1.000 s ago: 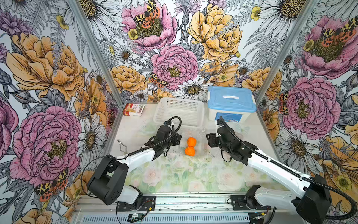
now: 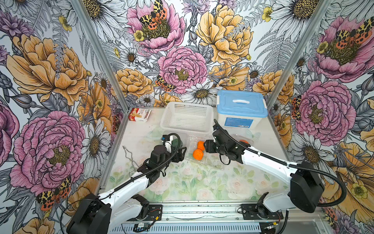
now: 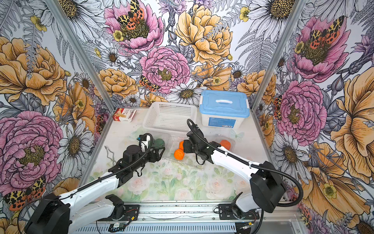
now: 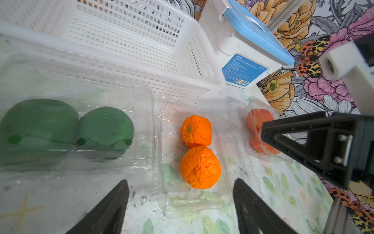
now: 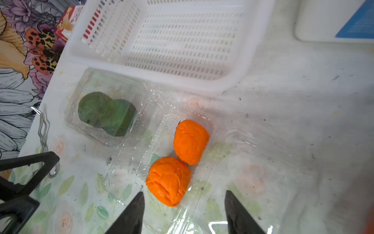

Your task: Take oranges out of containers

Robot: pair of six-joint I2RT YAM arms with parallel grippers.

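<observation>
Two oranges (image 5: 168, 181) (image 5: 190, 141) sit in a clear plastic container (image 4: 183, 208) in the middle of the table. More oranges (image 4: 260, 119) show in a clear container at the right. Dark green fruits (image 4: 105, 128) lie in a clear container at the left. My left gripper stands open and empty in front of the middle container, toward the green fruits. My right gripper is open and empty above the middle container's right part, close to the oranges.
A white basket (image 2: 187, 107) stands at the back, with a blue-lidded box (image 2: 241, 99) right of it and a small carton (image 2: 138, 113) left. Metal tongs (image 5: 43, 136) lie at the left. The table's front is clear.
My left arm has swung a little toward the front-left. My right gripper has moved left toward the oranges. The middle clear container appears spread wider than a second ago.
</observation>
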